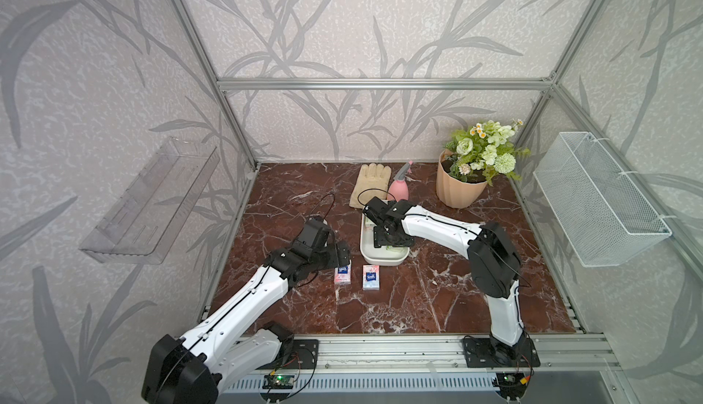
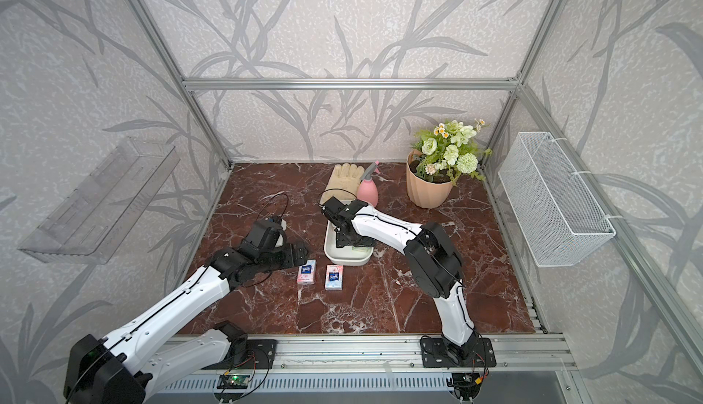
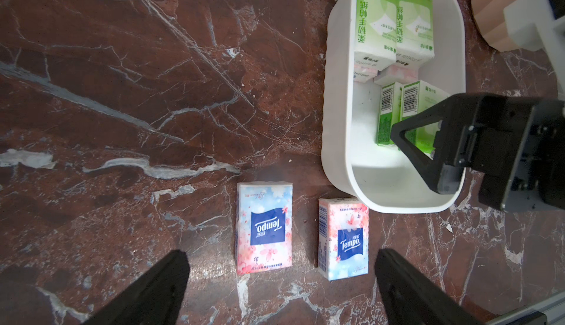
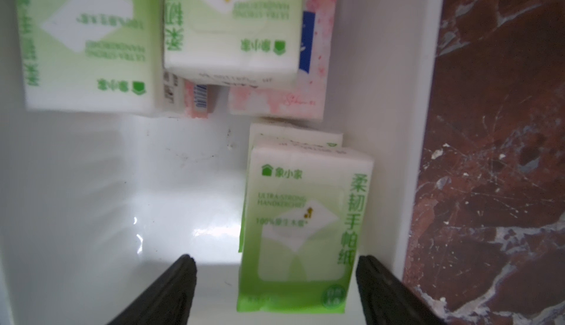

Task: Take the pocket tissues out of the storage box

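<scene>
Inside the white storage box (image 3: 338,107), green-and-white tissue packs (image 3: 376,27) are stacked at the far end over pink ones. A green pack (image 4: 300,225) lies nearer, partly covering another beneath it, close to the box's right wall. My right gripper reaches down into the box, open, its fingers on either side of that green pack without visible grip. Two pink Tempo packs, one on the left (image 3: 264,228) and one by the box (image 3: 344,239), lie on the table in front. Above them my left gripper is open and empty.
Behind the box lie a beige glove (image 1: 372,180) and a pink spray bottle (image 1: 398,188). A flower pot (image 1: 460,184) stands at the back right. Wall baskets (image 1: 600,199) hang at both sides. The table's left and front right are otherwise clear.
</scene>
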